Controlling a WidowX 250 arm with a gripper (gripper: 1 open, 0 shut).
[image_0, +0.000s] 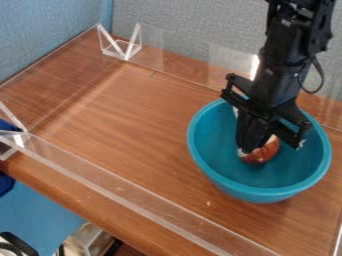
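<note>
A teal bowl (267, 185) sits on the right side of the wooden table. My black gripper (251, 132) reaches down into it from above, its tips just over and partly in front of a red-and-pale round object (259, 153) inside the bowl. Whether anything is between the fingertips is hard to make out; the object appears to lie beneath them.
The wooden tabletop (134, 130) is clear at left and centre, with transparent panels along its back and front edges. A clear plastic corner piece (120, 48) stands at the back left. A blue item (7, 135) is at the left edge.
</note>
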